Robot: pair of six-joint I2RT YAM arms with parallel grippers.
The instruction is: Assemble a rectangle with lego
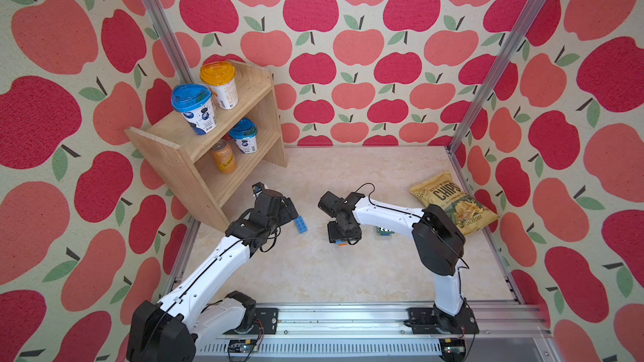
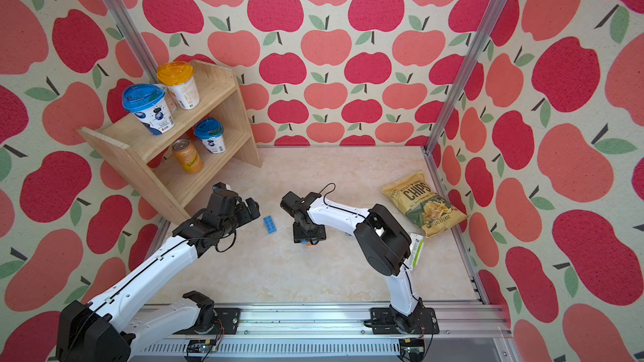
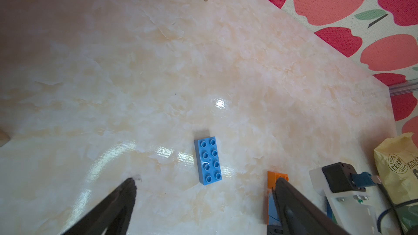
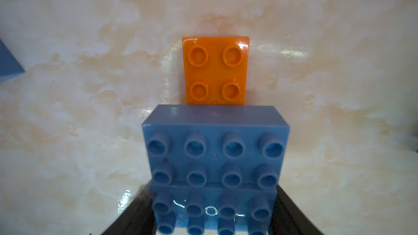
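Note:
In the right wrist view, my right gripper is shut on blue studded lego. A seam shows across its studs, so it may be two bricks; I cannot tell. Directly beyond its far side an orange brick lies on the table; whether they are joined is hidden. The left wrist view also shows the orange brick and the held blue lego. A loose blue brick rests studs up. Over its near side my left gripper stands open, nothing between its fingers.
A blue-green piece is partly hidden by the right arm. To the right lies a chips bag. A wooden shelf with tubs and a can stands at the back left. Bare table stretches behind the bricks.

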